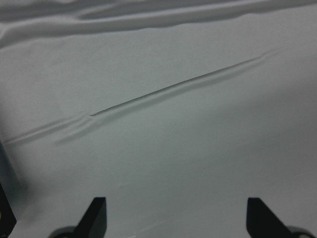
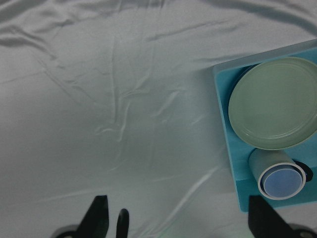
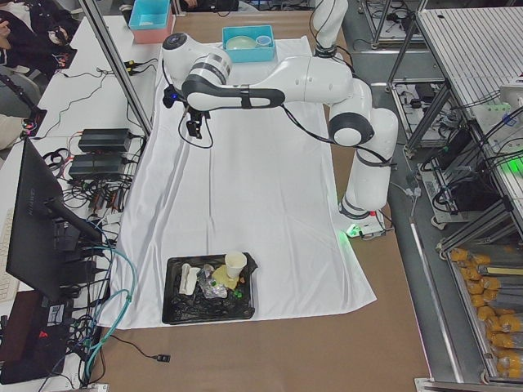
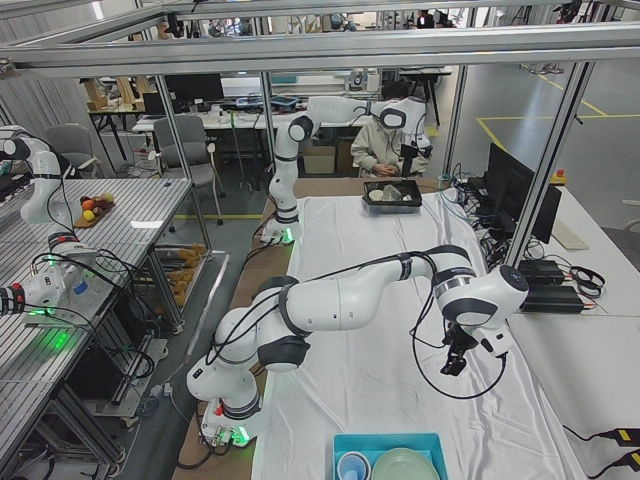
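Note:
My left gripper hangs over bare white cloth [image 1: 163, 139], its fingers wide apart at the bottom of the left wrist view, nothing between them. My right gripper is also open and empty. Right of it in the right wrist view lies a blue bin [image 2: 233, 173] holding a green plate [image 2: 272, 101] and a cylindrical cup [image 2: 262, 163] with a blue inner piece. At the cloth's near end in the camera left view sits a black tray [image 3: 176, 302] with a white cup [image 3: 234, 261], a crumpled wrapper and other small items.
A monitor [image 3: 37, 229], black boxes and cables fill the side table on the left. A metal frame post [image 3: 118, 65] stands beside the cloth. The middle of the cloth is clear. A metal table [image 3: 466, 49] stands to the right, across a gap.

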